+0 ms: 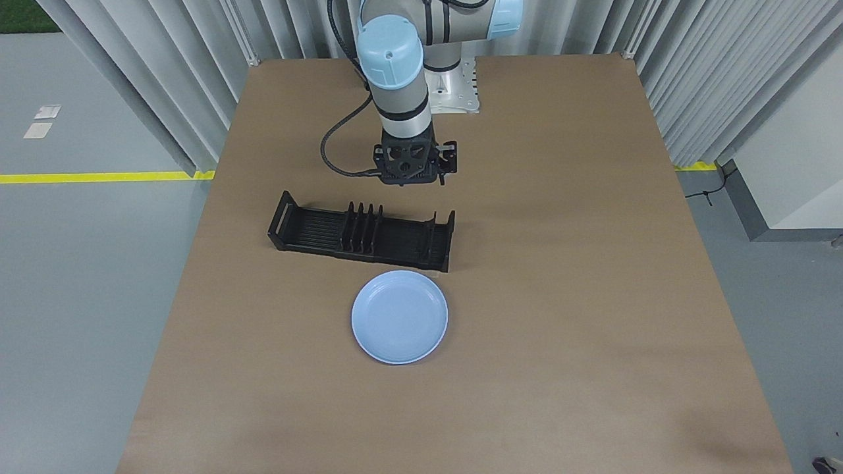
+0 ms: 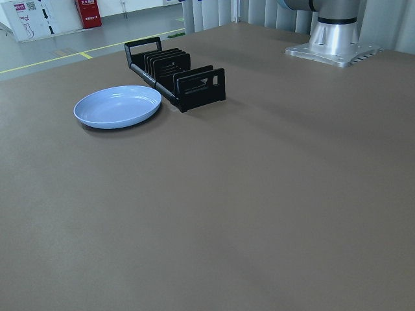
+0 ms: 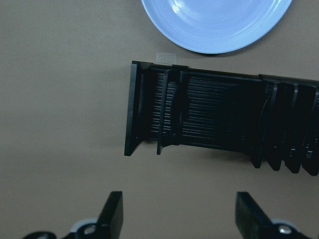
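A light blue plate [image 1: 399, 316] lies flat on the table just in front of a black slotted rack [image 1: 316, 229]; the left view shows the plate [image 2: 117, 105] beside the rack [image 2: 200, 91] as well. My gripper [image 1: 415, 170] is behind the rack, away from the plate. In the wrist view its two fingers stand wide apart with bare table between them [image 3: 179, 214], below the rack [image 3: 209, 109], and the plate [image 3: 214, 20] is at the top edge.
The brown table [image 1: 593, 316] is clear on both sides of the rack and in front of the plate. The robot's base plate [image 2: 331, 52] is at the back.
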